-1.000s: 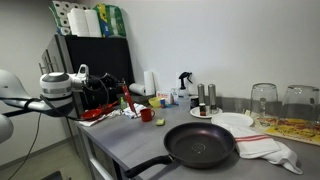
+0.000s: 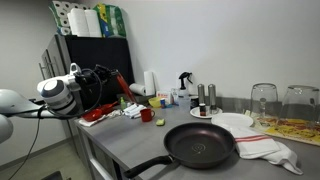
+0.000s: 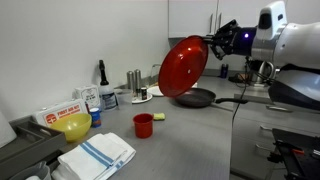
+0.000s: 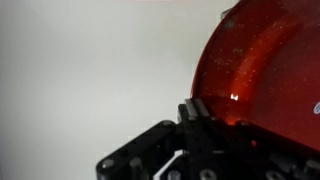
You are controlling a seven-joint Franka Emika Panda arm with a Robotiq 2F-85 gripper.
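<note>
A red, round, shallow dish [image 3: 183, 67] hangs tilted steeply above the table, with my gripper shut on its thin rim. In exterior view 1 the same dish [image 2: 125, 88] appears nearly edge-on. Its glossy red surface [image 4: 265, 70] fills the right side of the wrist view. A red mug [image 3: 143, 125] stands upright on the table, apart from the dish; exterior view 1 also shows this mug [image 2: 146, 115].
A black frying pan [image 2: 198, 145] occupies the front of the table, with a white towel [image 2: 265, 147] beside it. A yellow bowl [image 3: 73, 127], a striped cloth [image 3: 97, 155] and a small yellow-green item [image 3: 159, 115] also lie around. Bare tabletop [image 3: 180, 150] extends right of the mug.
The dish is higher now than it was about a second ago. My gripper moved with it. The mug and pan have not moved.
</note>
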